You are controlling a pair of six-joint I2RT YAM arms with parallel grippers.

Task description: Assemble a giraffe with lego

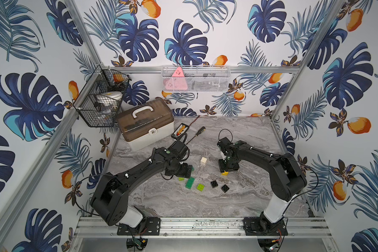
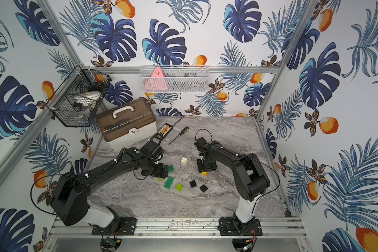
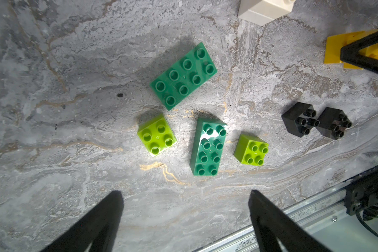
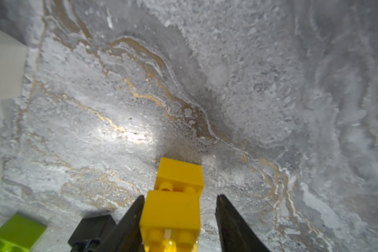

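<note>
My right gripper is drawn in around the yellow bricks [image 4: 170, 210]. In the right wrist view one yellow brick sits partly over another. The left finger lies against them; a strip of table shows beside the right finger, and the lower part of the grip is out of frame. My left gripper is open and empty above the table. Ahead of it lie two green bricks [image 3: 183, 75] and two lime bricks [image 3: 157, 134], all apart. Two black bricks [image 3: 300, 119] and a white brick [image 3: 264, 10] also lie loose.
A brown-lidded toolbox [image 1: 146, 121] stands at the back left, with a screwdriver [image 1: 200, 131] near it. A wire basket [image 1: 196, 79] hangs on the back wall. The table's front and back right are clear.
</note>
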